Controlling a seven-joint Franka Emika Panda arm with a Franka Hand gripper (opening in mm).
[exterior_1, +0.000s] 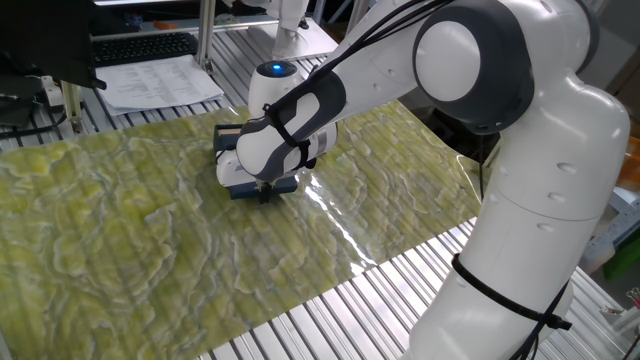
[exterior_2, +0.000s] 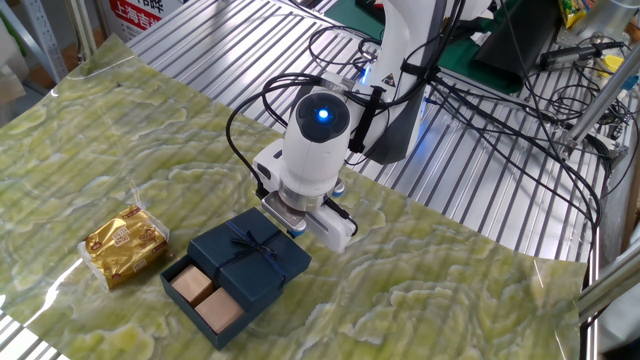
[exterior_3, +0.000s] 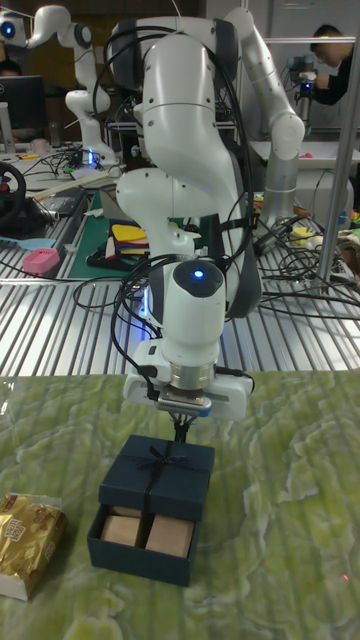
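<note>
A dark blue gift box (exterior_2: 216, 330) stands on the marbled mat, its ribboned lid (exterior_2: 250, 258) resting across it and leaving the front part uncovered. Two tan blocks (exterior_3: 168, 535) show in that uncovered part. Behind the box, at the lid's rear edge, my gripper (exterior_3: 181, 433) points down with its dark fingers close together, looking shut. Whether the lid's edge is between them cannot be made out. From the opposite side, my gripper (exterior_1: 264, 194) is seen against the lid's edge (exterior_1: 283, 186); the arm hides much of the box there.
A gold foil packet (exterior_2: 125, 246) lies on the mat beside the box. The marbled mat (exterior_1: 110, 240) is otherwise bare over wide areas. Papers (exterior_1: 158, 84) and a keyboard (exterior_1: 145, 48) lie past its edge. Loose cables (exterior_2: 520, 150) trail over the slatted table near the arm's base.
</note>
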